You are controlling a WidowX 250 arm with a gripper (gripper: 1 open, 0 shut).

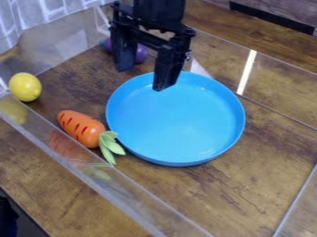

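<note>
My black gripper (141,67) hangs from the top over the back of a blue plate (176,124), its two fingers wide open with nothing seen between them. An orange toy carrot (83,127) with pale green leaves lies just left of the plate's front. A yellow lemon (25,86) sits at the left. A purple object (139,54) lies behind the gripper, partly hidden by it.
A clear plastic wall (115,193) runs along the front left of the wooden table. The table right of the plate is clear, as is the plate itself.
</note>
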